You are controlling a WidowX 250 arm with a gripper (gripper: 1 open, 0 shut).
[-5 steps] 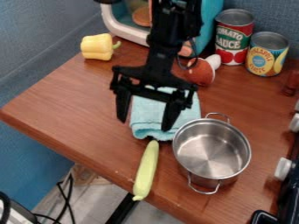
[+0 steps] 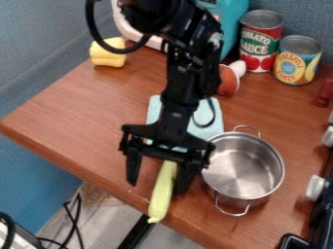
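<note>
My gripper [image 2: 159,173] hangs low over a pale yellow-green corn cob [image 2: 162,199], its two dark fingers apart on either side of the cob's upper end. Whether they touch it I cannot tell. A light blue cloth [image 2: 208,120] lies behind the gripper, largely hidden by it. To the right sits a steel pot [image 2: 244,181] with two wire handles.
A yellow pepper [image 2: 108,57] lies at the back left. A tomato sauce can [image 2: 258,49], a second can [image 2: 298,63] and a mushroom-like toy [image 2: 229,80] stand at the back right. The left of the wooden table [image 2: 72,122] is otherwise clear.
My gripper has moved down and toward the front, from over the blue cloth to around the upper end of the corn.
</note>
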